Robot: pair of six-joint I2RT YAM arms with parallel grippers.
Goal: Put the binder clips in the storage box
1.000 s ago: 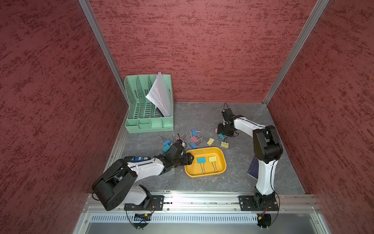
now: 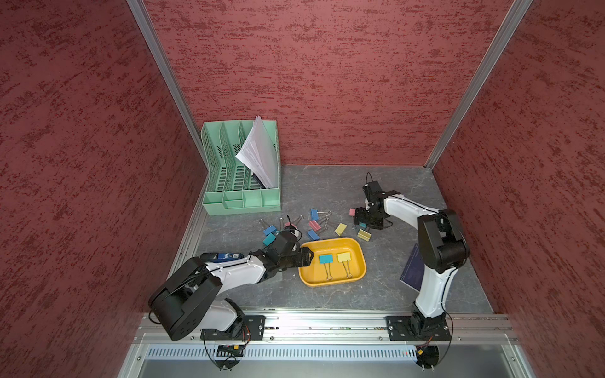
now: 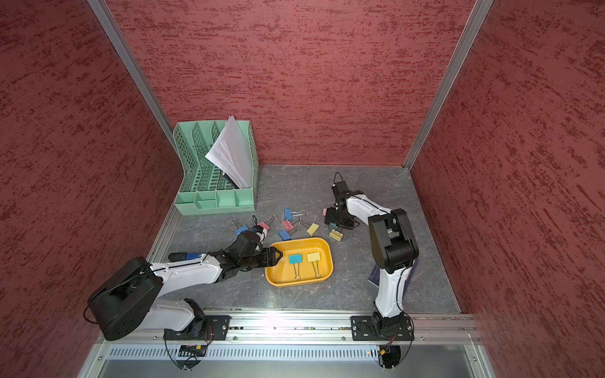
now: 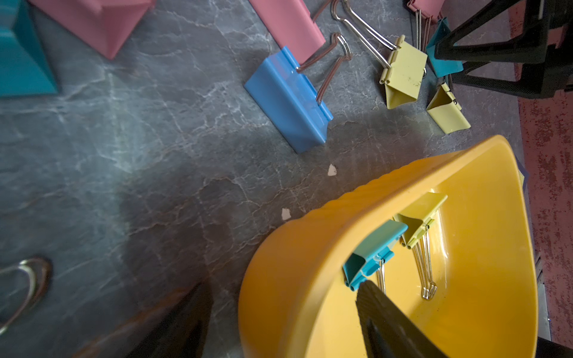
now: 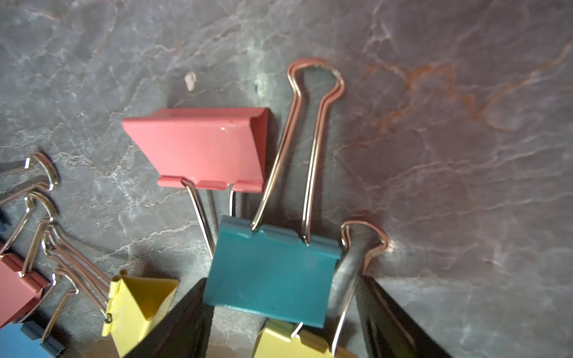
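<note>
The yellow storage box (image 2: 363,267) stands at the front middle, holding a teal clip (image 2: 325,259) and a yellow clip (image 2: 344,257). My left gripper hovers over the box's left wall, its fingers apart and nothing between them. In the right wrist view a teal clip (image 5: 273,271) lies across a yellow clip (image 5: 292,343), touching a pink clip's handles. My right gripper is open, its fingers on either side of the teal clip's body. Several more clips, such as a blue one (image 4: 289,101), lie loose behind the box.
A green file organizer (image 2: 242,200) with papers stands at the back left. A dark blue book (image 2: 412,267) lies on the right, partly under the right arm. The table is clear behind the right gripper and in front of the box.
The left arm has stayed in place.
</note>
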